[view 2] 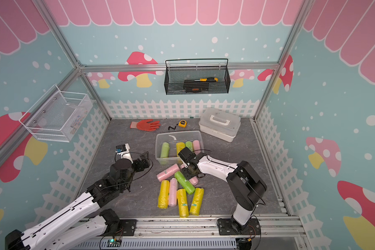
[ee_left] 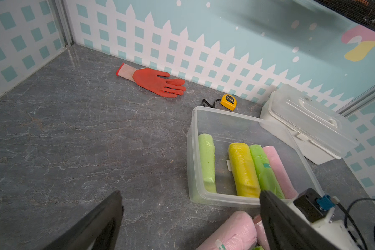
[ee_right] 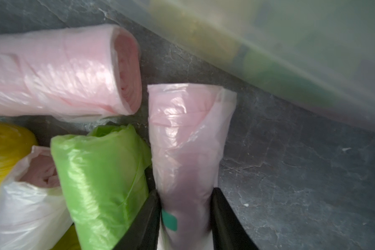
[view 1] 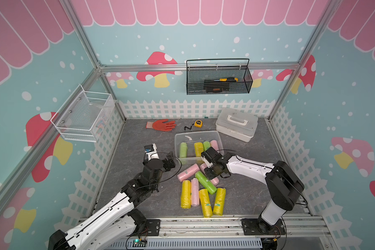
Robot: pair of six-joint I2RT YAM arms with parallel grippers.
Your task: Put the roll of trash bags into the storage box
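Observation:
My right gripper has its fingers on either side of a pink roll of trash bags (ee_right: 187, 125), close against it; whether they grip it cannot be told. In the top left view that roll (view 1: 215, 181) is partly covered by the gripper. Just beyond it stands the clear storage box (view 1: 180, 135), holding light green (ee_left: 207, 160), yellow (ee_left: 243, 166), green (ee_left: 264, 170) and pink (ee_left: 280, 168) rolls side by side. My left gripper is open and empty, left of the box.
Close by lie a green roll (view 1: 205, 182), another pink roll (view 1: 188, 172) and several yellow and pink rolls toward the front edge. Behind the box are a glove (view 1: 162, 125), tape measure (view 1: 198, 123) and lidded case (view 1: 237, 123). The left half of the table is mostly clear.

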